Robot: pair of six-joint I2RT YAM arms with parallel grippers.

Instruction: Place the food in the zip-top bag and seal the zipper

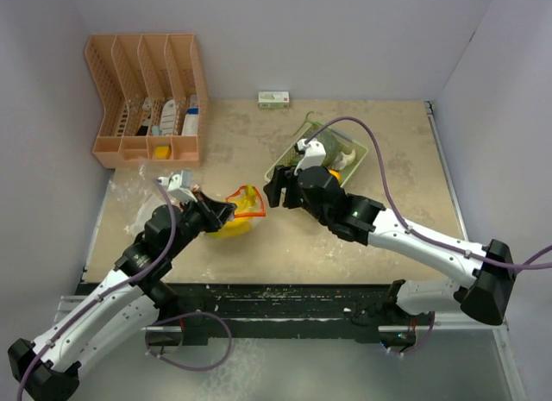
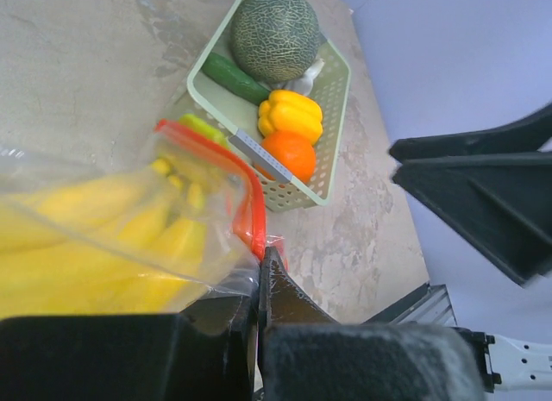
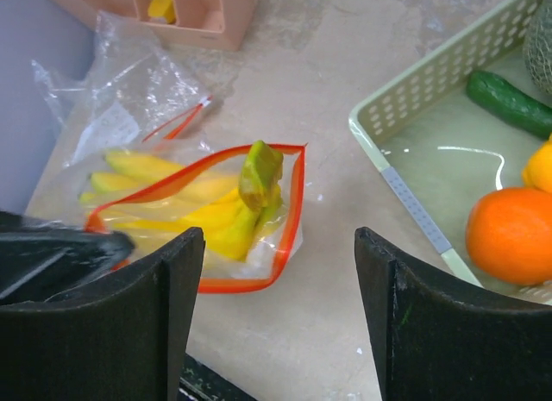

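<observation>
The clear zip top bag with a red zip edge (image 3: 291, 207) holds yellow bananas (image 3: 220, 228), their greenish stem end standing at the open mouth. My left gripper is shut on the bag's edge, at a corner of the red strip. Right of the mouth, my right gripper is open, with nothing between its fingers; in the top view it hangs between the bag and the green basket (image 2: 338, 116). Inside that basket lie a melon (image 2: 274, 34), a cucumber (image 2: 235, 78), a yellow pepper (image 2: 290, 114) and an orange round item (image 2: 289, 155).
Another clear bag (image 3: 129, 86) lies flat behind the bananas. A pink divided rack (image 1: 147, 147) stands at the back left, a small box (image 1: 273, 99) by the rear wall. The table's right side and front middle are clear.
</observation>
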